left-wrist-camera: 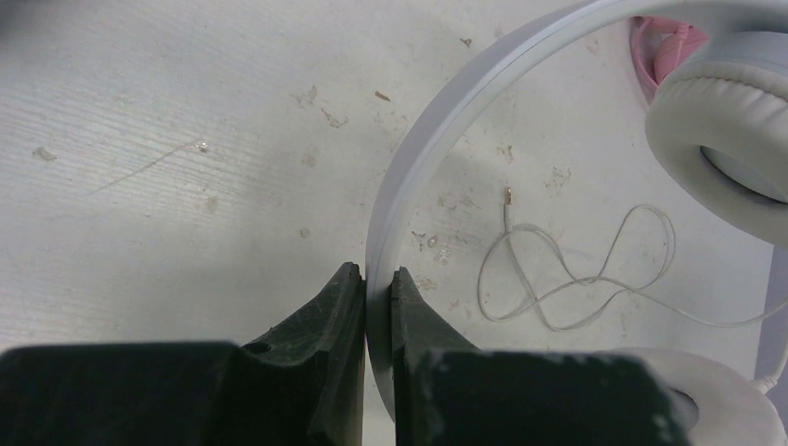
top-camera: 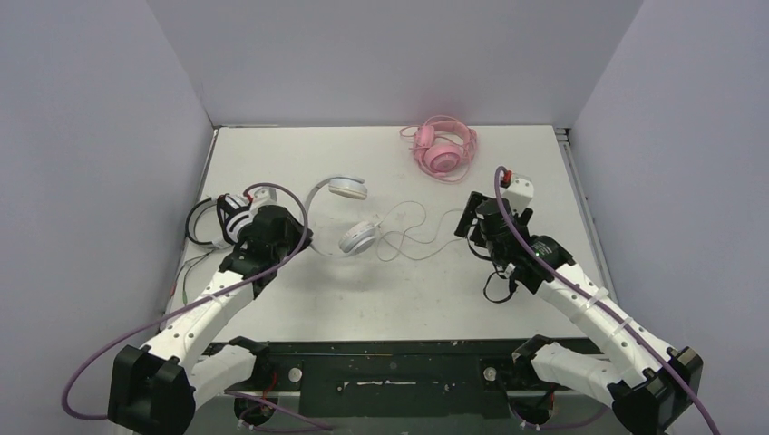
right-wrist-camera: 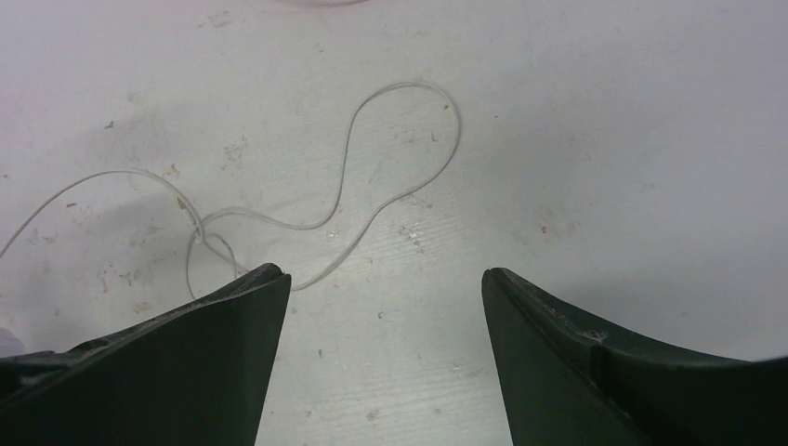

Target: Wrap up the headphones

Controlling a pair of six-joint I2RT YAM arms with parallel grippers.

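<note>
White headphones [top-camera: 359,237] hang just above the left-centre of the white table, one ear cup behind the other. My left gripper is shut on their headband [left-wrist-camera: 409,167], as the left wrist view shows. From the nearer cup a thin white cable [top-camera: 426,237] runs right and lies in loose loops on the table. At right-centre, my right gripper stands part open with bare table between its fingers. The cable [right-wrist-camera: 346,153] rests beyond and left of those fingers.
Pink headphones [top-camera: 442,149] lie at the back of the table. A black and white object [top-camera: 234,216] with dark cables sits at the left edge, partly behind my left arm. The table's front middle is clear.
</note>
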